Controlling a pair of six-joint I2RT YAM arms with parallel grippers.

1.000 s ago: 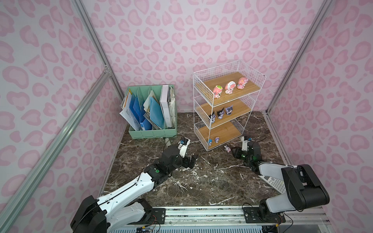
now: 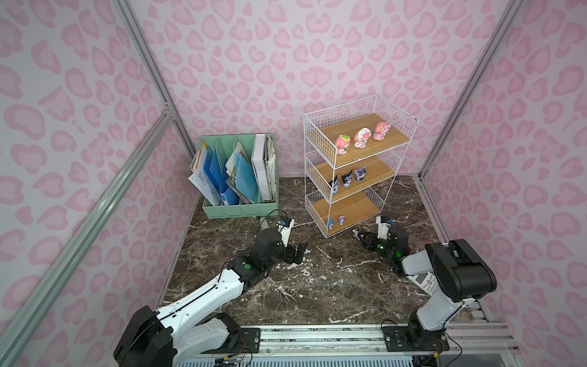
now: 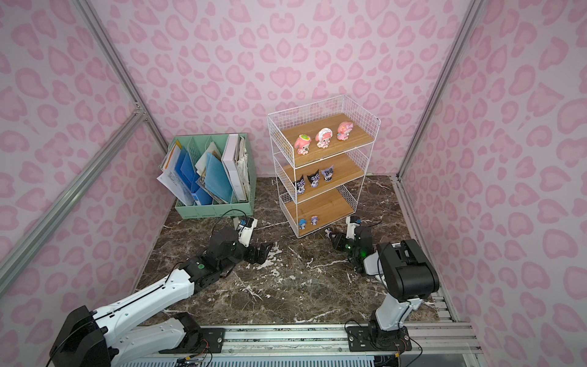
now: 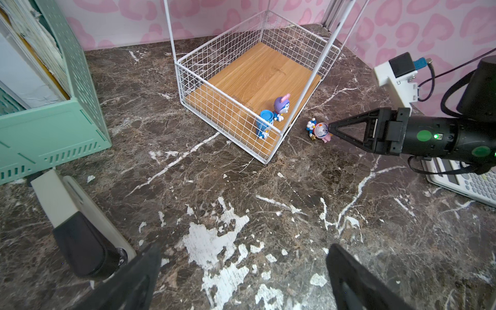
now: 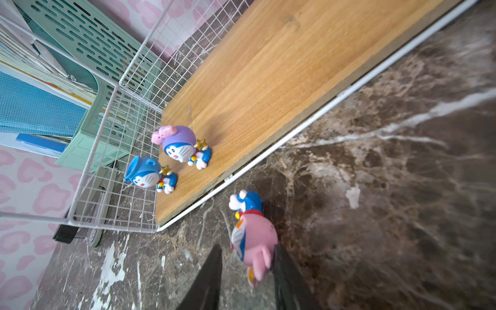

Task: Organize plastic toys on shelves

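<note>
A white wire rack [image 2: 391, 140] holds three pink figurines [image 3: 323, 137] on top, three dark purple ones [image 3: 313, 179] on the middle shelf, and on the bottom board [image 5: 248, 87] a blue-capped figurine [image 5: 145, 173] and a purple-capped one [image 5: 178, 144]. On the counter by the rack's front edge lies a small pink-hatted blue figurine [image 5: 254, 237]. My right gripper is at this figurine, its fingertips around or just behind the pink hat; whether they touch is unclear. My left gripper [image 2: 296, 253] hovers over the counter left of centre, open with nothing between its fingers.
A green file box [image 2: 238, 211] full of folders stands at the back left, with a grey stapler-like object [image 4: 77, 217] in front of it. A keyboard [image 4: 459, 188] lies at the right under the right arm. The front middle of the marble counter is clear.
My right arm has shifted slightly leftward toward the loose figurine, its elbow drawing in. The left gripper has moved very slightly; the shelved figurines are unchanged.
</note>
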